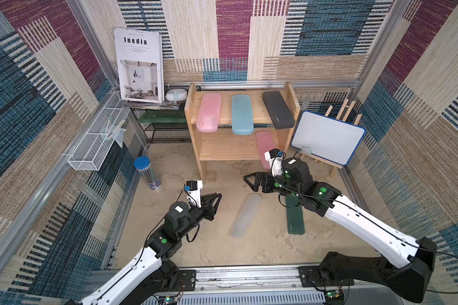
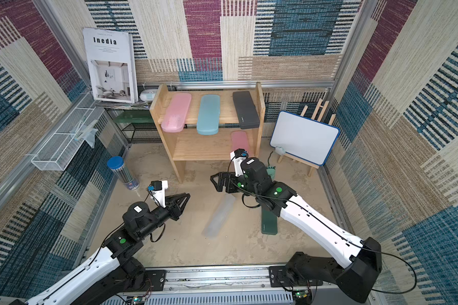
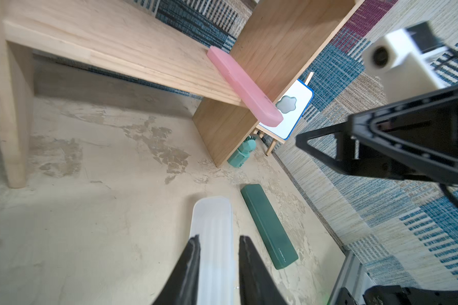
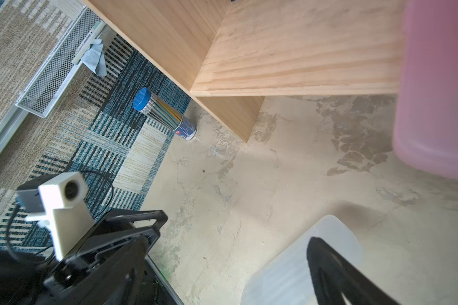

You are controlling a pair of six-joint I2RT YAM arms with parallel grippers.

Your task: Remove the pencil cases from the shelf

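A clear frosted case (image 1: pixel 245 216) lies on the table in front of the shelf (image 1: pixel 224 150). My left gripper (image 1: pixel 219 197) hangs to its left, apart from it. In the left wrist view its fingers (image 3: pixel 190 259) stand a little open, and the clear case (image 3: pixel 212 228) shows beyond the narrow gap. My right gripper is wide open and empty, above the table by the shelf's front. On the top board are a pink case (image 1: pixel 209 111), a blue case (image 1: pixel 242 114) and a black case (image 1: pixel 278 109). Another pink case (image 3: pixel 249 86) overhangs the lower board. A green case (image 1: pixel 295 218) lies on the table.
A whiteboard (image 1: pixel 328 137) on an easel stands right of the shelf, with a teal pot (image 3: pixel 237 156) near its foot. At left stand a blue-lidded tube of pencils (image 1: pixel 147 172) and, on the wall, a white wire basket (image 1: pixel 94 147). Front table space is mostly clear.
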